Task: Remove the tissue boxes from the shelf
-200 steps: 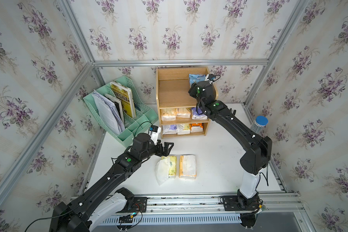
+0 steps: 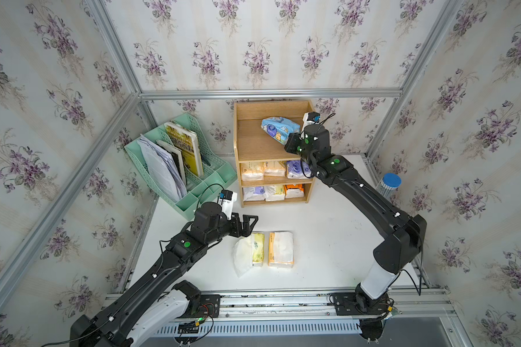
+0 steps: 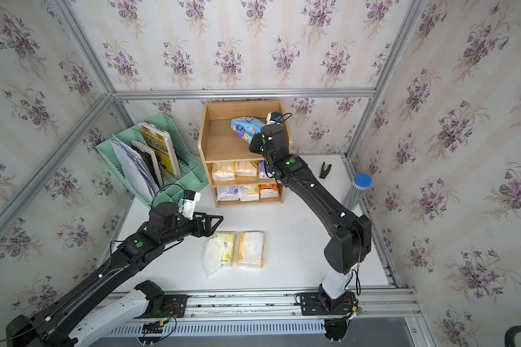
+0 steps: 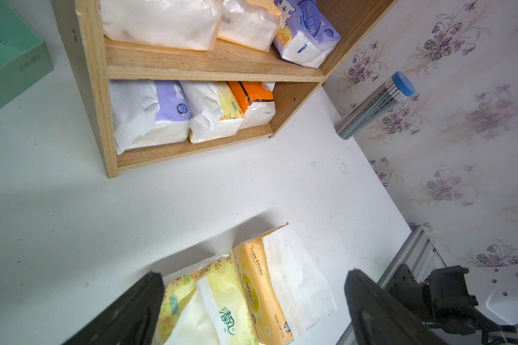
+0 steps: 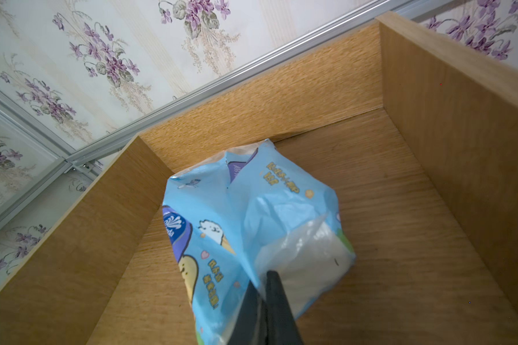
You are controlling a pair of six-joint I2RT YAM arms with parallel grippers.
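On the shelf's top level, my right gripper is shut on the near, crumpled end of a blue tissue pack (image 5: 282,189). That pack is skewed on the boards, tilted toward the left in the top left view (image 2: 279,127). Open and empty, my left gripper (image 2: 247,224) hangs above the table just behind two packs lying there, a yellow-green one (image 4: 230,304) and an orange-white one (image 4: 264,287). Several more packs stay in the wooden shelf (image 2: 235,133): the middle level has a purple one (image 4: 308,31) at its right, the bottom level an orange one (image 4: 256,103).
A green file holder (image 2: 199,190) with folders stands left of the shelf. At the right wall is a blue-capped container (image 3: 359,188), with a small black object (image 3: 325,170) on the table behind it. The right half of the table is otherwise clear.
The blue pack has pulled away from the right side wall and turned. The right arm has swung slightly. The left gripper shifted only a little.
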